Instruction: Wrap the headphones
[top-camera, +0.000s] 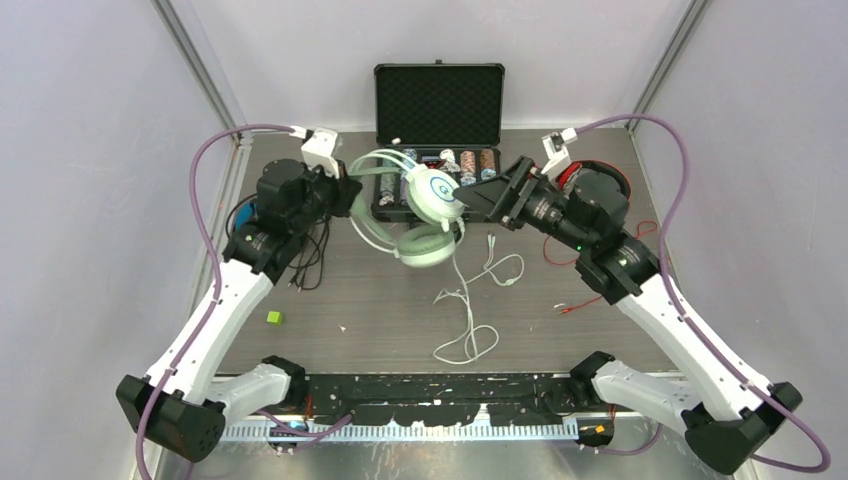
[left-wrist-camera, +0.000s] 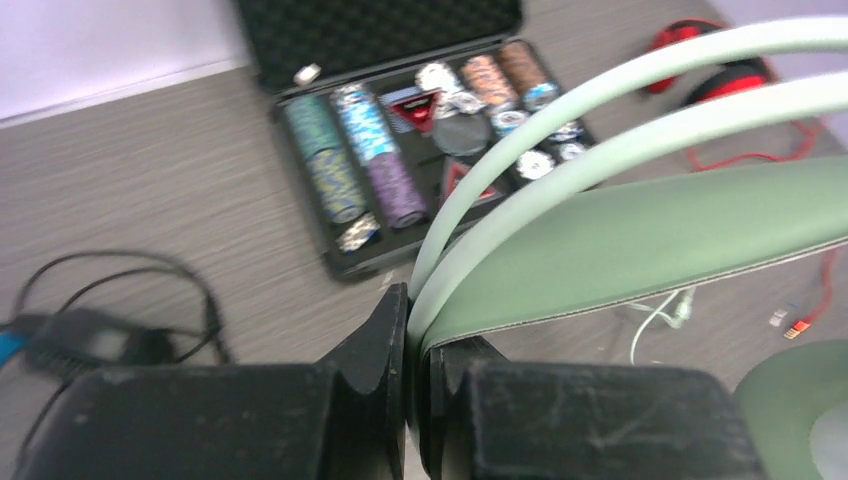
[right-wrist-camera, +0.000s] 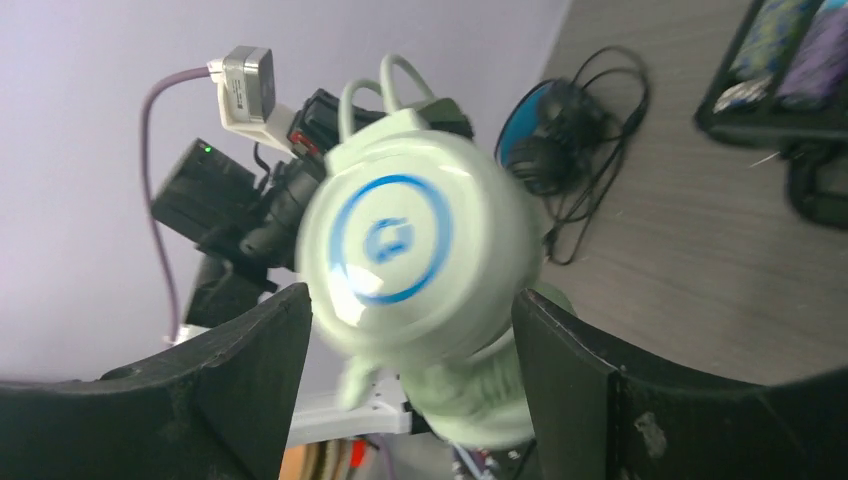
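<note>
My left gripper (top-camera: 350, 196) is shut on the headband of the pale green-and-white headphones (top-camera: 432, 195), holding them raised above the middle of the table; in the left wrist view the band (left-wrist-camera: 610, 250) rises from between the fingertips. The white ear cup with a blue logo (right-wrist-camera: 400, 240) faces my open right gripper (top-camera: 482, 195), just to its left, and sits just beyond its fingers in the right wrist view. A white cable (top-camera: 470, 330) runs down from the headphones and lies loosely looped on the table.
An open chip case (top-camera: 438, 100) stands at the back. Red headphones (top-camera: 625, 185) with cable lie at the right, dark headphones with cables (right-wrist-camera: 560, 130) at the left. A small green block (top-camera: 274, 317) lies front left. The front middle table (top-camera: 380, 330) is mostly clear.
</note>
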